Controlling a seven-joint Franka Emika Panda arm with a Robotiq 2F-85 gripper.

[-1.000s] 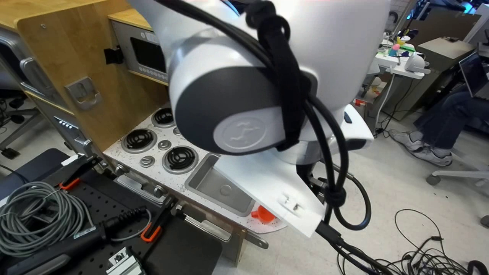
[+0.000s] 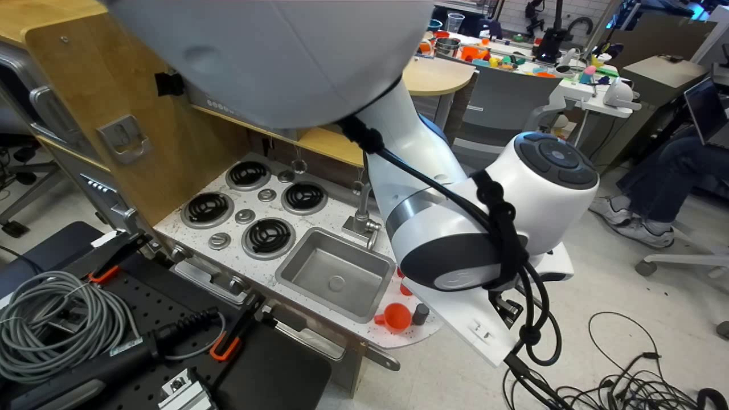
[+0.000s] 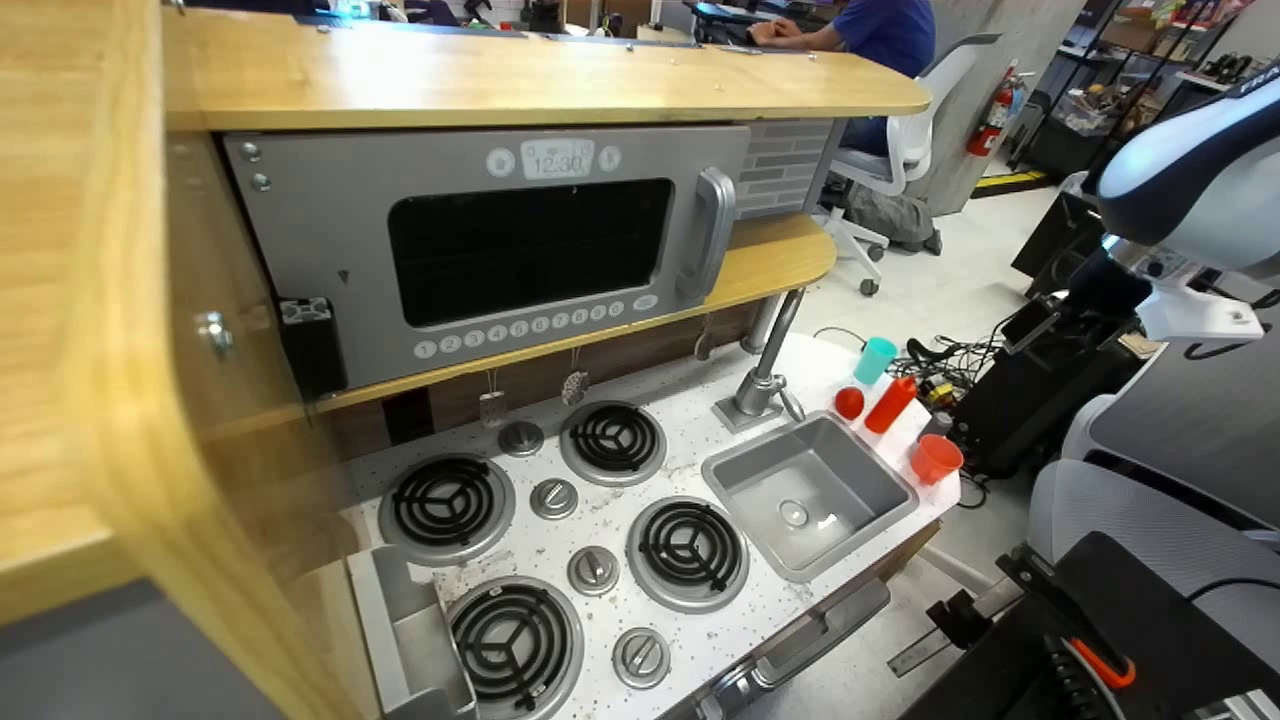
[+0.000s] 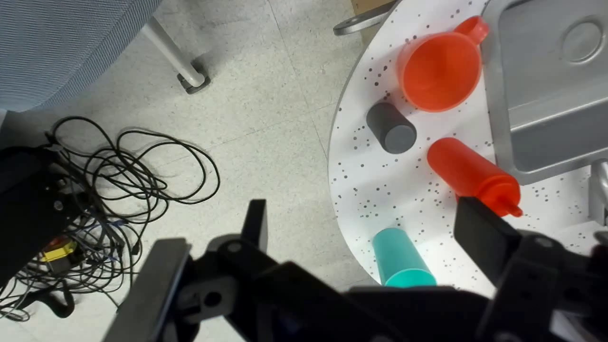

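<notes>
With its fingers wide apart, my gripper hangs over the rounded end of the counter, holding nothing. The wrist view shows a red squeeze bottle [image 4: 470,174] standing near the right finger [image 4: 484,236]. A teal cup [image 4: 402,259] is low in that view, partly hidden by the gripper body. An orange-red cup [image 4: 439,71] with a handle sits beside the sink, close to a dark grey cylinder [image 4: 392,128]. In exterior view 2 a small round red object [image 3: 849,402] lies in front of the teal cup [image 3: 876,359] and to the left of the red bottle [image 3: 891,406].
A grey sink [image 3: 810,494] borders these objects, with a faucet [image 3: 756,390] behind it. Several burners and knobs cover the rest of the counter. A microwave [image 3: 504,240] stands on a shelf above. Bare floor and loose cables [image 4: 131,176] lie beyond the counter's end.
More of the sink, burners, faucet and counter end now shows.
</notes>
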